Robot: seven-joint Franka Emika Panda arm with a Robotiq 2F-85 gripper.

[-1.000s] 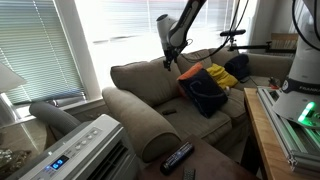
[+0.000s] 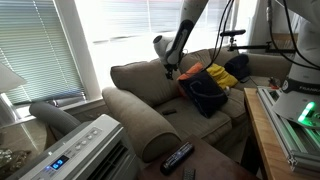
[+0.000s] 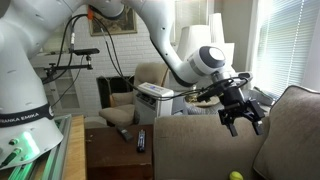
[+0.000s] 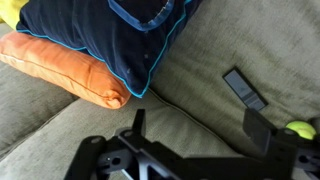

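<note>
My gripper stands open over the grey couch [image 4: 190, 80], its two fingers wide apart with nothing between them in the wrist view. Ahead and to the right, a dark remote-like object [image 4: 245, 89] lies on the seat. A yellow-green ball [image 4: 300, 129] is partly covered by the right finger. Toward the upper left rest a navy cushion [image 4: 130, 35] and an orange cushion [image 4: 70, 68]. Exterior view 2 has the gripper [image 3: 245, 128] in front of the couch back, with the ball [image 3: 235, 175] below it.
A yellow cushion [image 2: 237, 66] sits farther along the couch. In the foreground, another remote [image 2: 178, 157] lies on a dark brown surface [image 2: 215, 165], beside a white appliance [image 2: 80, 150]. The couch's rolled arm [image 2: 130, 115] rises near the seat.
My arm has lowered toward the couch over the last second, with its upper joint dropping most. The cushions and remotes look unmoved.
</note>
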